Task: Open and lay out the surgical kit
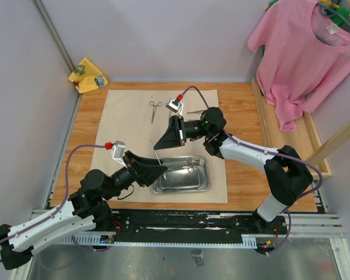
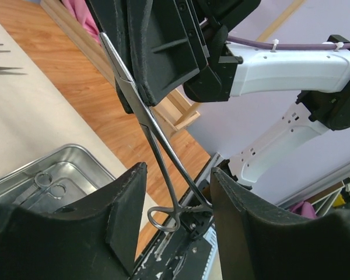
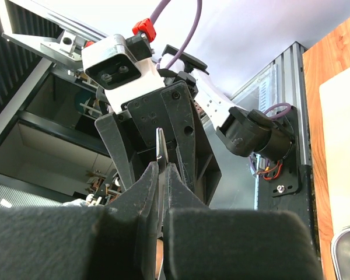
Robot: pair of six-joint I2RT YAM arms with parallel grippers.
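Observation:
A long steel ring-handled instrument (image 2: 137, 108) stands slanted between the grippers. My right gripper is shut on its tip end, above the steel tray (image 1: 181, 184). My left gripper is part open around the ring-handle end, a finger either side. More instruments (image 1: 154, 108) lie on the beige sheet (image 1: 122, 128), and another (image 2: 44, 184) lies in the tray.
A pink shirt (image 1: 297, 52) hangs over a wooden frame (image 1: 315, 140) at the right. A yellow cloth (image 1: 90, 76) is at the back left. The sheet's left part is clear.

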